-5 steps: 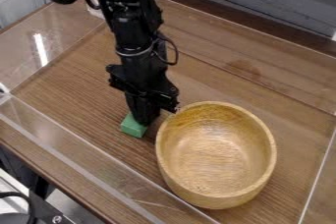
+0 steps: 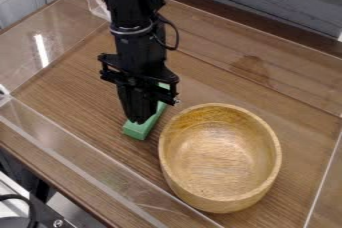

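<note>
A green block [image 2: 142, 126] lies on the wooden table just left of a large tan bowl [image 2: 219, 156]. My black gripper [image 2: 138, 107] hangs over the block, hiding part of it. Whether its fingers are open or shut around anything is hard to make out.
The wooden table [image 2: 274, 72] has free room to the right and to the left of the arm. A grey wall runs along the back. The bowl fills the front right.
My gripper has risen a little, uncovering more of the green block than a second ago. The bowl has not visibly moved.
</note>
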